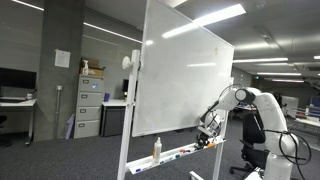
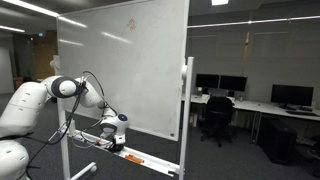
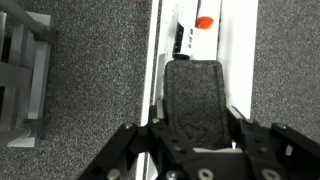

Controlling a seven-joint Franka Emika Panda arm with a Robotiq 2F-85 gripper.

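A dark, block-shaped object [image 3: 195, 92], possibly a whiteboard eraser, sits between the fingers of my gripper, which is shut on it. Beneath it runs the white tray [image 3: 238, 60] of the whiteboard. On the tray just ahead of the block lies a marker [image 3: 182, 40] with a black part, and beside that is a round orange-red item [image 3: 204, 22]. In the first exterior view my gripper [image 1: 203, 138] is low at the right end of the tray. Its fingertips are too small there to make out.
The whiteboard [image 2: 125, 65] rises directly behind the tray. A bottle [image 1: 157, 150] stands at the tray's left end in the first exterior view. An orange object [image 2: 134, 158] lies on the tray near the gripper. Grey carpet surrounds the stand.
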